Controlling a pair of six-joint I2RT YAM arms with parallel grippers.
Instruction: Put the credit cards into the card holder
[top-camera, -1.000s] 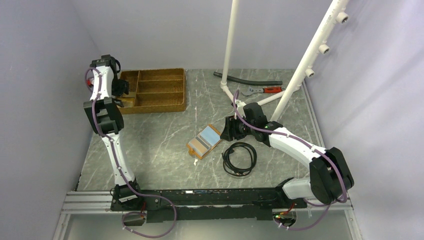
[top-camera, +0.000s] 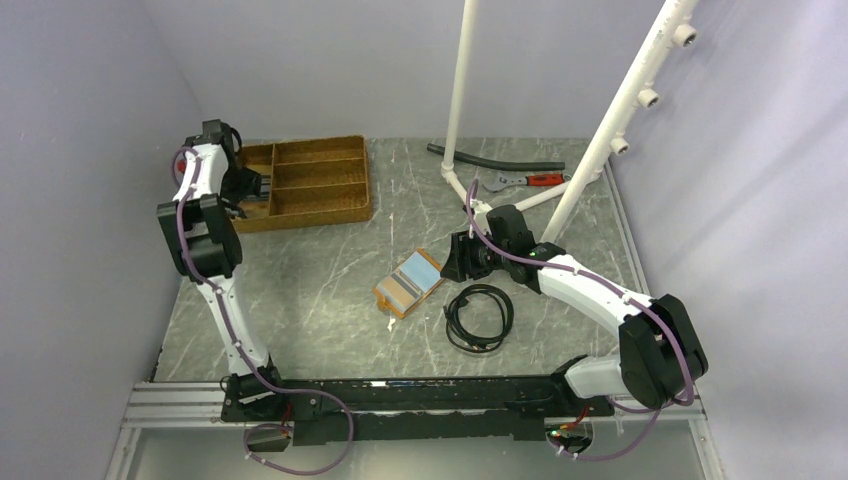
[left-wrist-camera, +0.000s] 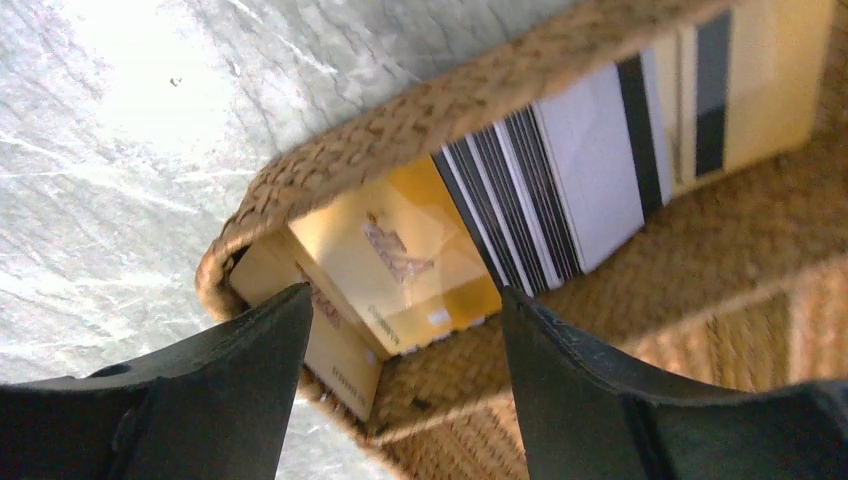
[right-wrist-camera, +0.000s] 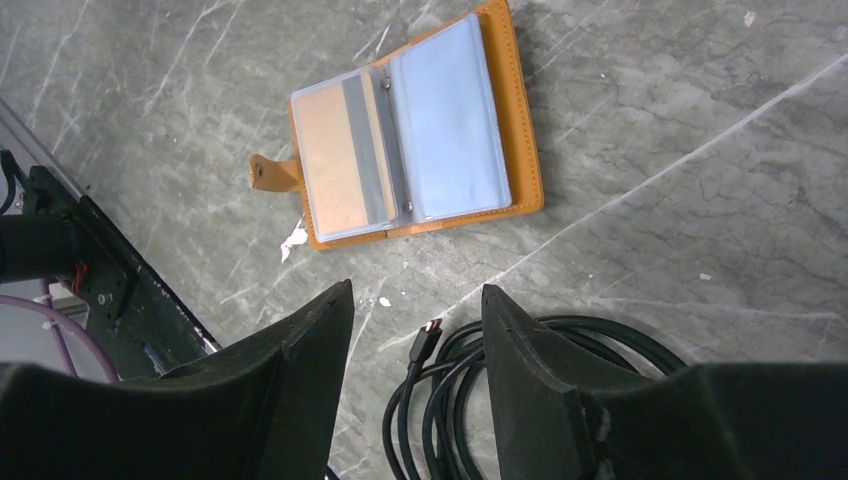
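Several credit cards lie in the narrow left compartment of a brown woven basket (top-camera: 318, 217). In the left wrist view they are a yellow-orange card (left-wrist-camera: 385, 235), a white card with black stripes (left-wrist-camera: 590, 165), a beige striped card (left-wrist-camera: 770, 95) and a tan card (left-wrist-camera: 300, 310) leaning on the end wall. My left gripper is over this compartment, its fingers apart and no card gripped. The open card holder (right-wrist-camera: 518, 150), brown with clear sleeves, lies flat mid-table. My right gripper stands open beside it, empty.
A coiled black cable (top-camera: 449, 318) lies below the card holder, under my right gripper in its wrist view. White pipes (top-camera: 458, 90), a red-handled wrench (top-camera: 545, 180) and a dark tube (top-camera: 500, 163) occupy the back right. Table between basket and holder is bare.
The basket has shifted slightly left since about a second ago. My left arm has moved a little, its elbow now further left. The right arm and card holder are unmoved.
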